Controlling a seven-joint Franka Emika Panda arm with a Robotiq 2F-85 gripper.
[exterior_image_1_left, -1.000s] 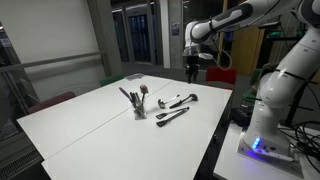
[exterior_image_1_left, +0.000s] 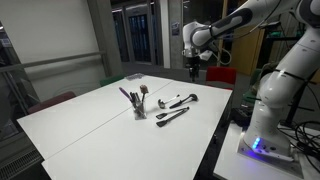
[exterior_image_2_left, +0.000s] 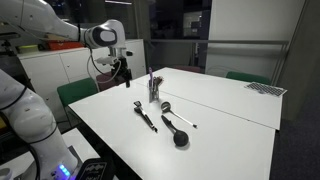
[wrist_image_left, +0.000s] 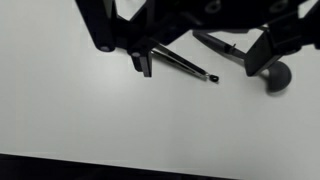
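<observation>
My gripper (exterior_image_1_left: 193, 74) hangs open over the right part of the white table, well above the surface, with nothing between its fingers. In the second exterior view the gripper (exterior_image_2_left: 127, 80) is at the left, apart from the utensils. A black ladle (exterior_image_2_left: 180, 137) and a dark long-handled utensil (exterior_image_2_left: 146, 118) lie flat on the table. Another ladle with a pale handle (exterior_image_2_left: 182, 117) lies behind them. Upright utensils fill a holder (exterior_image_2_left: 154, 97). Below the spread fingers in the wrist view lie a dark handle (wrist_image_left: 182, 64) and a round black ladle bowl (wrist_image_left: 277, 77).
The long white table (exterior_image_1_left: 80, 125) is bare on its left side. A dark green chair (exterior_image_2_left: 248, 78) stands behind the table, and a red chair (exterior_image_1_left: 221, 75) is beyond its right end. The table's front edge shows low in the wrist view.
The wrist above my gripper appears slightly turned, while the gripper stays in about the same place. The utensils and holder have not moved.
</observation>
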